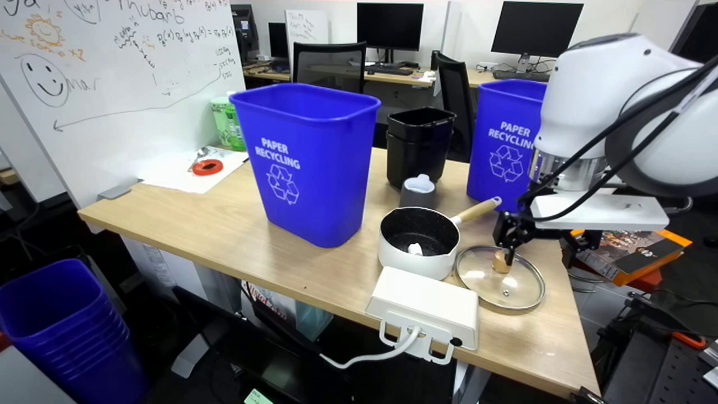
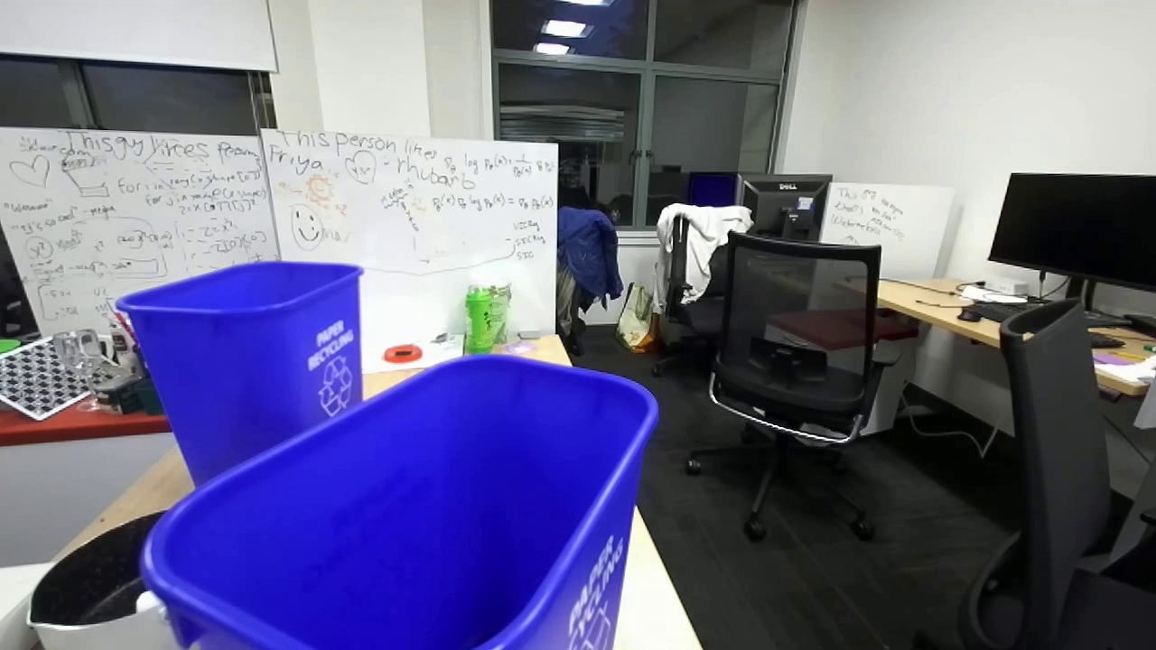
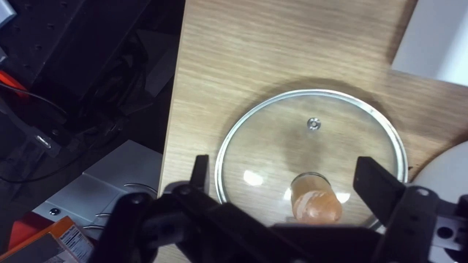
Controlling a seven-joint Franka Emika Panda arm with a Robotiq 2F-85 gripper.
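A round glass lid [image 3: 272, 131] with a metal rim lies flat on the table, close to the table's right end in exterior view 1. Its wooden knob [image 3: 316, 199] stands up between my fingers in the wrist view, with space on both sides. My gripper [image 1: 543, 255] hangs low over the lid, fingers wide apart and nothing held. In the wrist view, one black fingertip [image 3: 376, 186] is right of the knob and the other is well to its left. Beside the lid sits a white saucepan [image 1: 392, 252] with a small white object [image 1: 415, 249] inside.
A white box [image 1: 427, 303] with a cable sits at the table's front edge. Blue recycling bins [image 1: 316, 175], a black bin [image 1: 420, 148] and a grey cup [image 1: 417, 194] stand behind. The pan's wooden handle [image 1: 478, 211] points toward the arm. Bare tabletop lies at the front right.
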